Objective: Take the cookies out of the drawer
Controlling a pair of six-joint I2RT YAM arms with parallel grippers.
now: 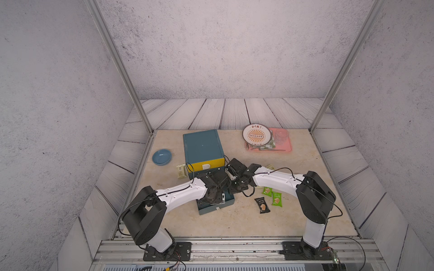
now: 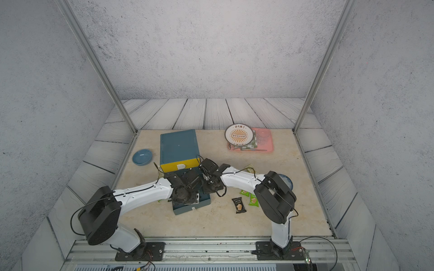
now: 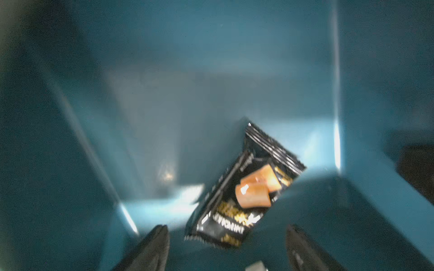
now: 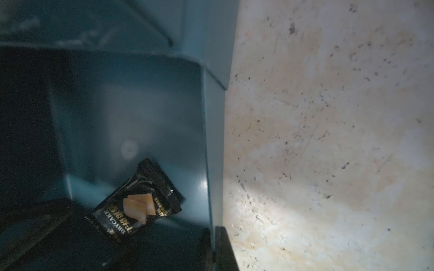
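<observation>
A black cookie packet (image 3: 244, 194) lies on the floor of the pulled-out blue drawer (image 4: 214, 149), slanted near its front. In the left wrist view my left gripper is open inside the drawer, the packet between and just beyond its fingers, not gripped. One of the left fingers (image 4: 36, 225) also shows in the right wrist view. My right gripper is shut at the drawer's right side wall; whether the thin wall is pinched between its fingers I cannot tell. Both arms cover much of the drawer in the top views.
The blue cabinet (image 1: 203, 144) with a yellow upper drawer stands behind. Right of the drawer lie another black packet (image 1: 261, 205) and green packets (image 1: 276, 199). A blue bowl (image 1: 161, 156) sits left; a plate (image 1: 256, 134) and pink tray (image 1: 288, 142) are at the back right.
</observation>
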